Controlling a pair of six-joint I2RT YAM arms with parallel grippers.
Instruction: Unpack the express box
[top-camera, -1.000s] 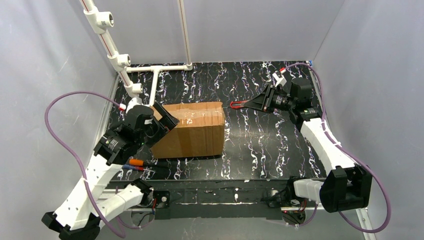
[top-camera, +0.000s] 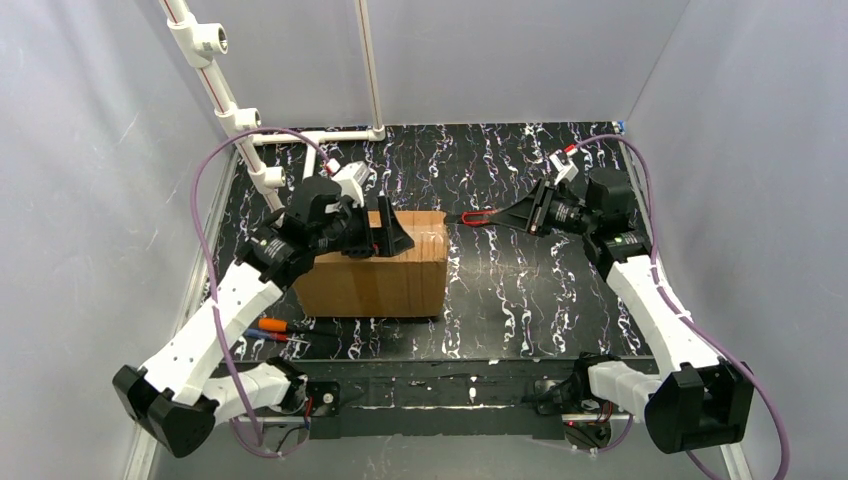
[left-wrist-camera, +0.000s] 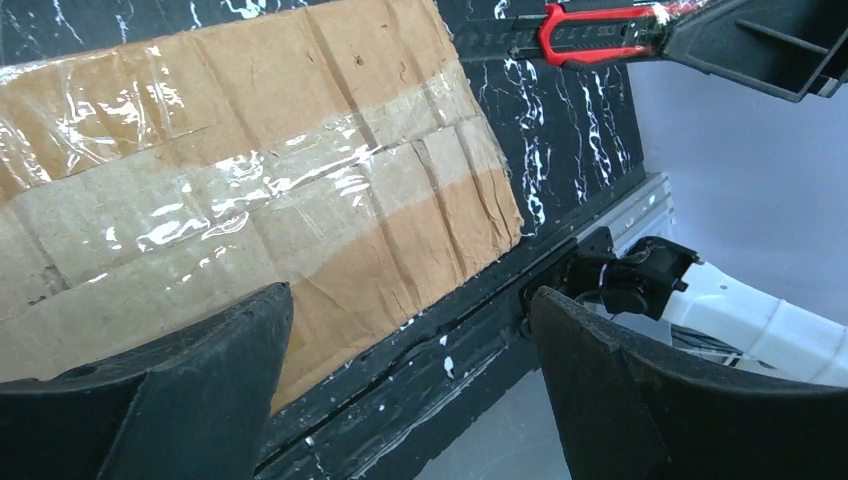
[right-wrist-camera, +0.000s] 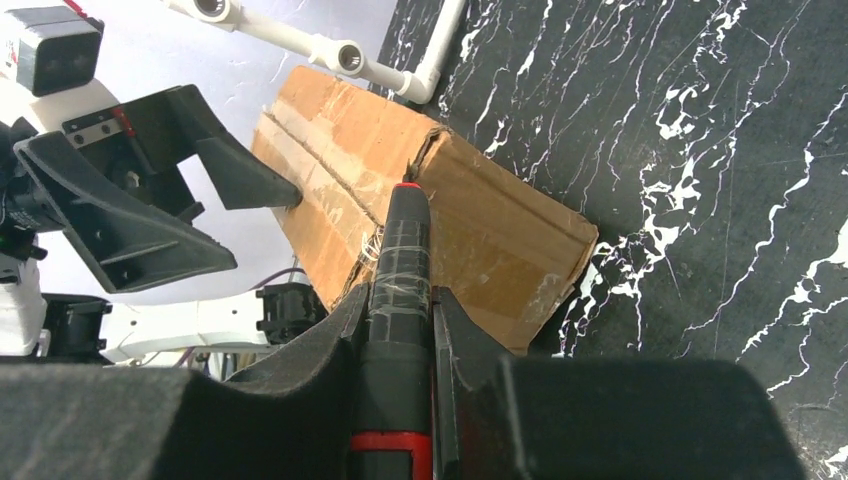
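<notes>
The taped cardboard box (top-camera: 372, 285) (left-wrist-camera: 380, 230) (right-wrist-camera: 500, 250) sits left of centre on the marble table. My left gripper (top-camera: 390, 238) is open over the box's top, with clear tape running along it below. My right gripper (top-camera: 500, 218) is shut on a red-and-black box cutter (top-camera: 474, 217) (left-wrist-camera: 590, 35), pointing left, its blade at the box's upper right edge. In the right wrist view the cutter's body hides part of the box.
An orange-handled tool (top-camera: 276, 325) and a blue-handled one lie left front of the box. White pipes (top-camera: 320, 136) run along the back left. The middle-right of the table (top-camera: 520, 300) is clear.
My left gripper has moved right over the box and turned. My right gripper with the cutter has shifted slightly down in the top view, closer to the box's edge.
</notes>
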